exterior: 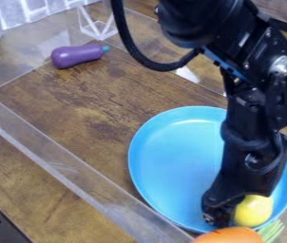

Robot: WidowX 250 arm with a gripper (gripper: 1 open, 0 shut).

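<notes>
A blue plate (169,161) rests on the wooden surface. My black gripper (230,208) reaches down over its right side, fingers low at the plate beside a yellow round object (256,211), which lies at the plate's lower right. The fingers are open; the arm hides part of both plate and yellow object. An orange carrot (227,237) with green top lies at the bottom edge.
A purple eggplant (76,54) lies at the upper left. Clear plastic edges (57,161) run along the left and lower side. The wood left of the plate is clear.
</notes>
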